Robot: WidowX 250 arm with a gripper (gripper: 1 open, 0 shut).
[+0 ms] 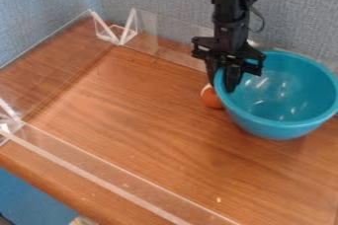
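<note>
My black gripper (230, 71) reaches down from the top and is shut on the near-left rim of a large teal bowl (283, 105) at the right. An orange round object (211, 97) sits on the wooden table (132, 140) just left of the bowl, partly hidden behind it.
Clear plastic barriers with white brackets (117, 31) line the table's back and left edges. Grey padded walls stand behind. The left and front of the table are clear.
</note>
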